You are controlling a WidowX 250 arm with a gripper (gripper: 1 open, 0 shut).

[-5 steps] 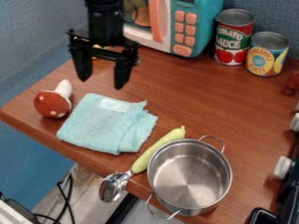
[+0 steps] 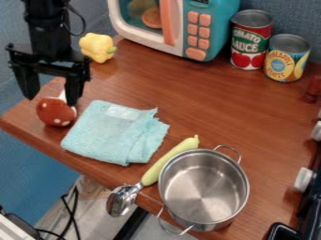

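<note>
The black gripper hangs at the left edge of the wooden table, its two fingers apart, open. It is just above a red mushroom toy with a white stem that lies on its side. A folded light blue cloth lies to the right of the toy. A yellow toy sits at the back left, behind the gripper.
A steel pot and a metal scoop with a yellow-green handle are at the front. A toy microwave, a tomato sauce can and another can stand behind. The table's middle is clear.
The gripper has moved left and down from over the table's back left to above the mushroom toy, uncovering the yellow toy.
</note>
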